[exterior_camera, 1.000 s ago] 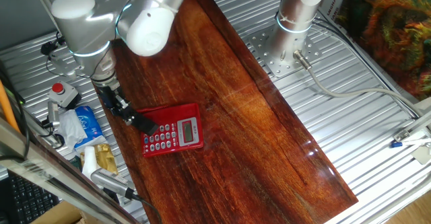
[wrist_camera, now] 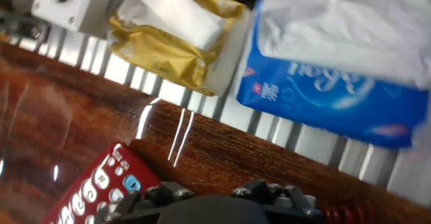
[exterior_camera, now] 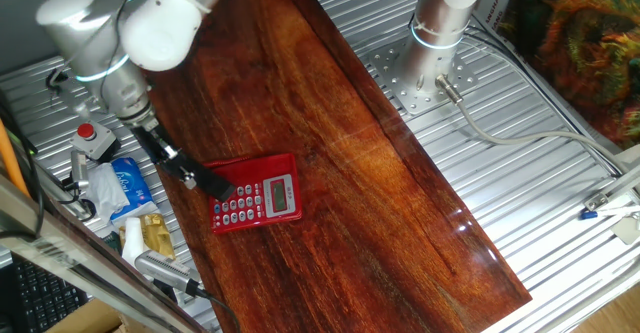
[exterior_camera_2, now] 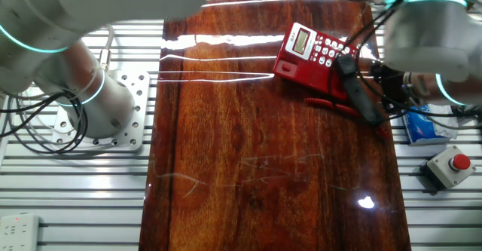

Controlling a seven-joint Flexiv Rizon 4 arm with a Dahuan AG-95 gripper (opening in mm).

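A red desk phone (exterior_camera: 256,201) with white keys and a small display lies on the wooden board. In the wrist view its corner with keys (wrist_camera: 101,187) shows at lower left. A black bar (exterior_camera_2: 360,91), handset-like, lies across the side of the phone. My gripper (exterior_camera: 188,173) reaches that bar from the board's edge. In the wrist view, dark finger linkages (wrist_camera: 168,196) stand at the bottom with a dark rounded shape between them. The fingertips are hidden, so whether they grip the bar cannot be told. A red coiled cord (exterior_camera_2: 331,105) runs beside the phone.
A blue tissue pack (wrist_camera: 323,93), a gold tissue pack (wrist_camera: 161,52) and a red-button box (exterior_camera_2: 450,166) sit off the board beside the arm. Most of the wooden board (exterior_camera: 350,193) is clear. My own arm's base (exterior_camera: 425,78) stands on the far side.
The upper arm and wrist have swung to the left and tilted over, while the gripper's tip stays near the same spot. The phone and the black bar look unmoved.
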